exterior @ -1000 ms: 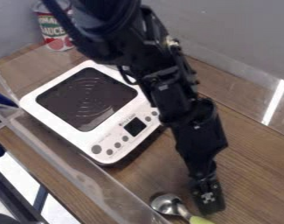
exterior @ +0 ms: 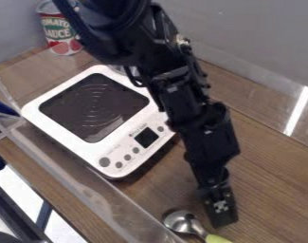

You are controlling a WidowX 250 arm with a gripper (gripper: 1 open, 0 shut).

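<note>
My black gripper (exterior: pixel 220 204) points down over the wooden counter, just to the right of a metal spoon (exterior: pixel 184 224) with a yellow-green handle, which lies near the bottom edge. The fingertips are small and dark in this view, so their opening is hard to make out. A white portable cooktop (exterior: pixel 50 109) with a dark plate and buttons sits left of my arm.
A tomato sauce can (exterior: pixel 59 34) stands at the back left against the grey wall. Clear plastic edging runs along the counter's front and back. Bare wood (exterior: pixel 270 180) is free to the right of the arm.
My gripper has moved slightly left and up from where it was about a second ago, lower down beside the spoon. The spoon and cooktop have not visibly moved.
</note>
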